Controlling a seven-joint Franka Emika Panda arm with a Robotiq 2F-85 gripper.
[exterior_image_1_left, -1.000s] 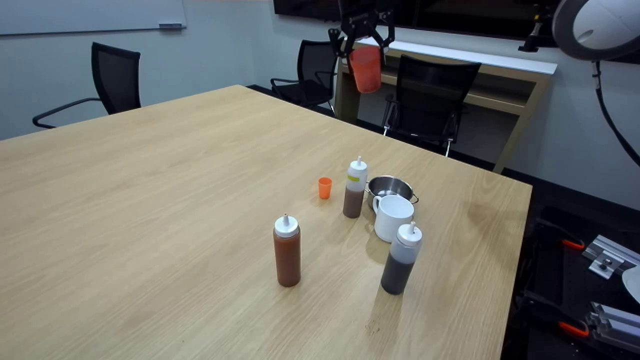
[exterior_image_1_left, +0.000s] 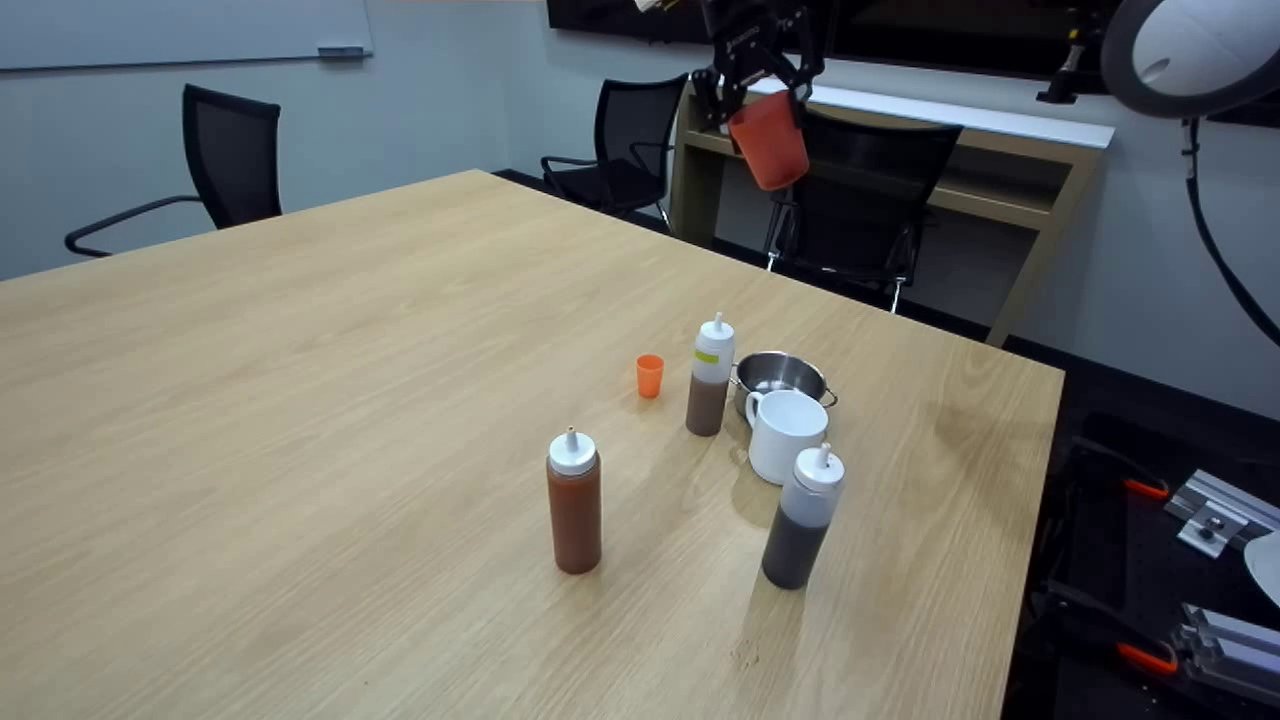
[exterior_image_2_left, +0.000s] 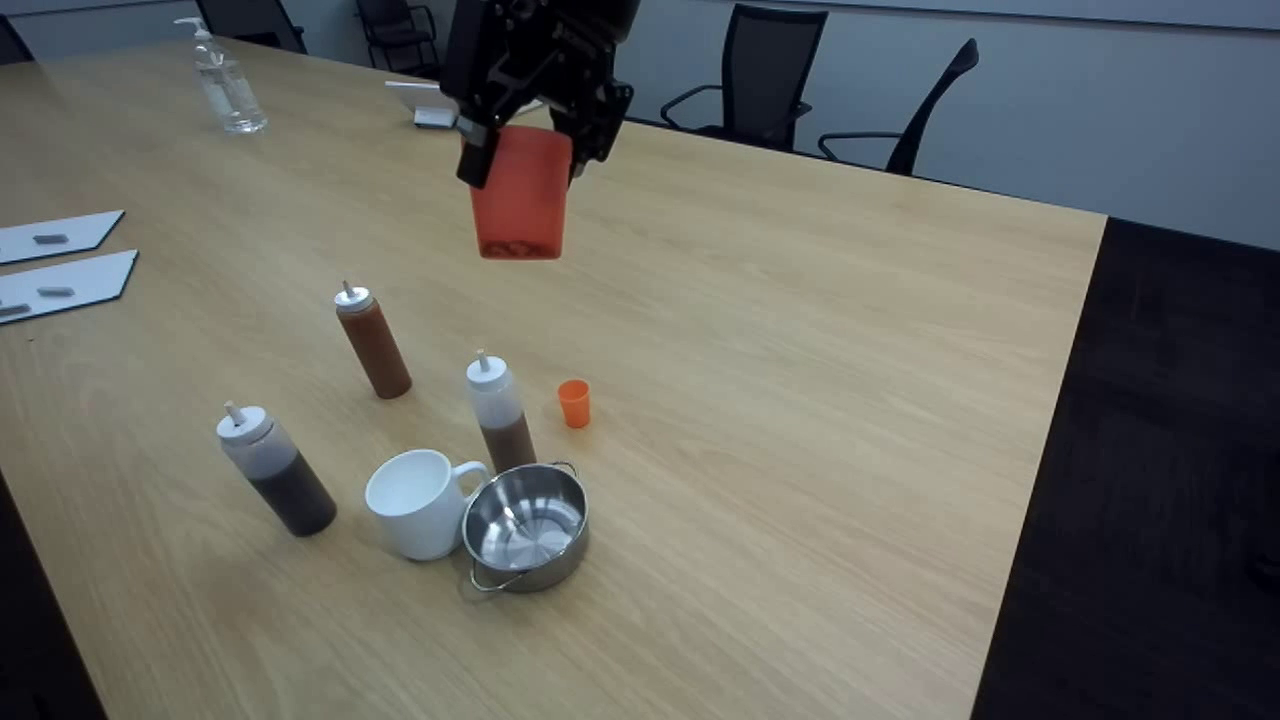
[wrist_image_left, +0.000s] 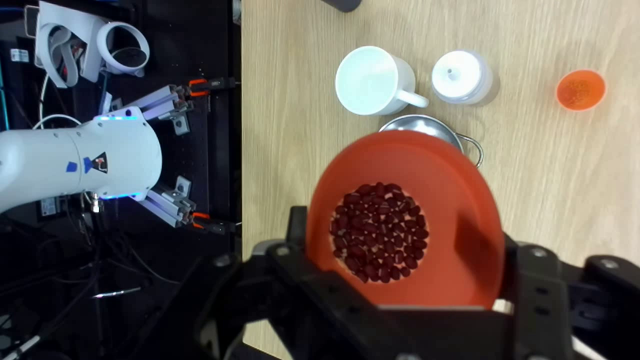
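Note:
High above the table, my gripper (exterior_image_2_left: 534, 132) is shut on a red-orange cup (exterior_image_2_left: 522, 204), one finger on each side of it. Looking into the cup (wrist_image_left: 462, 180) from the wrist, I see many dark red beans (wrist_image_left: 378, 234) lying at its bottom. The cup hangs slightly tilted in exterior view 1. On the table stands a steel pot (exterior_image_2_left: 528, 528) with wire handles, its inside looking empty in exterior view 2. In the wrist view the held cup covers most of the pot (wrist_image_left: 423, 125).
A white mug (exterior_image_2_left: 420, 504) stands against the pot. Around them are a brown-filled bottle (exterior_image_1_left: 710, 378), a dark-sauce bottle (exterior_image_1_left: 804, 516), a reddish-brown bottle (exterior_image_1_left: 576, 504) and a small orange cup (exterior_image_1_left: 649, 376). Wide bare table (exterior_image_1_left: 300, 360) lies beyond the small cup.
In exterior view 1 the gripper and the red cup have shifted right, and the cup is more tilted. The things on the table have stayed put.

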